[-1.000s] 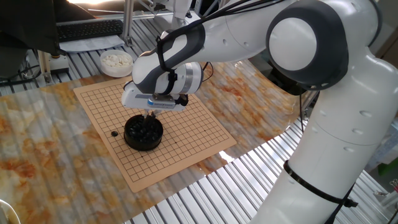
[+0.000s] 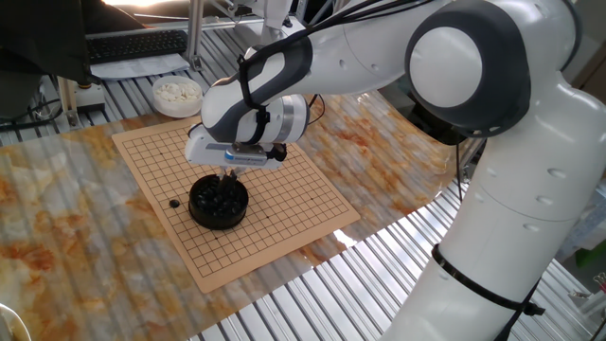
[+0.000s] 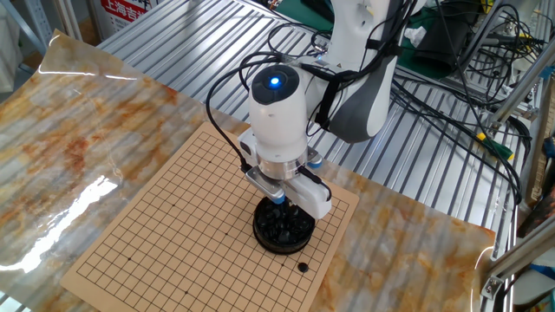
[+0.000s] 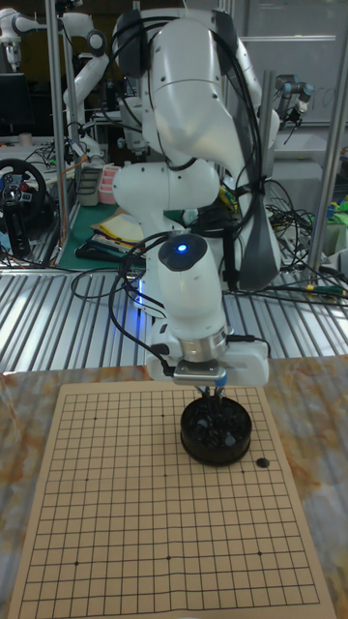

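Observation:
A round black bowl (image 2: 219, 216) filled with black Go stones stands on the tan Go board (image 2: 284, 223). My gripper (image 2: 229, 180) points down into the bowl from above, its fingertips among or just over the stones. Dark fingers against dark stones leave it unclear whether the fingers are apart or together, or whether a stone is between them. In the second exterior view the gripper's white body covers the bowl's far rim. One loose black stone (image 3: 303, 267) lies flat on the board beside the bowl, apart from it; the third exterior view shows this stone (image 4: 263, 463) too.
A clear tub of white stones (image 2: 177, 96) stands behind the board, near a keyboard (image 2: 137, 45). Most of the board is bare. Marbled sheeting (image 3: 416, 251) surrounds it, with ribbed metal table (image 3: 199, 52) beyond.

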